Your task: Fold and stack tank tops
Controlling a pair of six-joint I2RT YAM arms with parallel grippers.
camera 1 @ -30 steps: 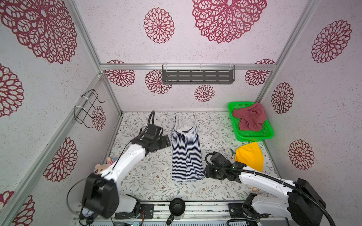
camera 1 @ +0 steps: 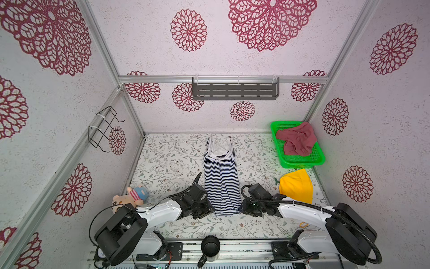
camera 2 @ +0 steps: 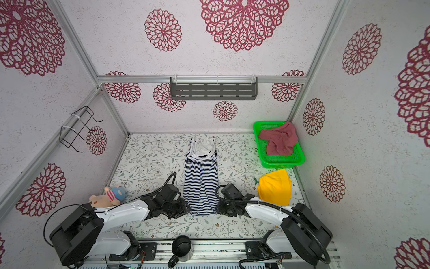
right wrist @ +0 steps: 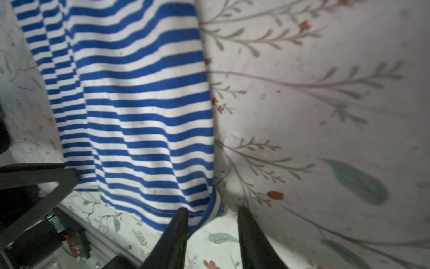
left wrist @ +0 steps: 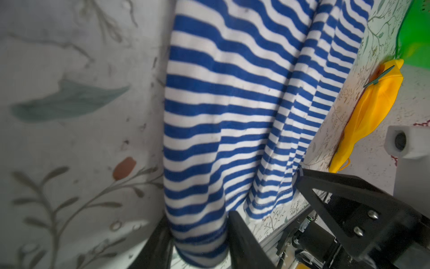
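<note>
The striped tank top (camera 1: 221,179) lies flat in the middle, white-trimmed neck toward the back. My left gripper is at its front left corner, fingers apart with a bunched fold of striped fabric between them; whether they grip it is unclear. My right gripper is at the front right corner, fingers apart on either side of the raised hem edge. The lower finger ends are cut off or blurred in both wrist views.
A green basket (camera 1: 280,159) with maroon cloth (camera 1: 297,139) stands at back right, yellow cloth (camera 1: 295,183) in front of it. A plush toy (camera 1: 123,201) lies at left front, a black mug (camera 1: 210,245) at the front edge. The back left table is clear.
My left arm has moved toward the front and in to the tank top's front left corner. My right gripper has shifted slightly toward the front and left.
</note>
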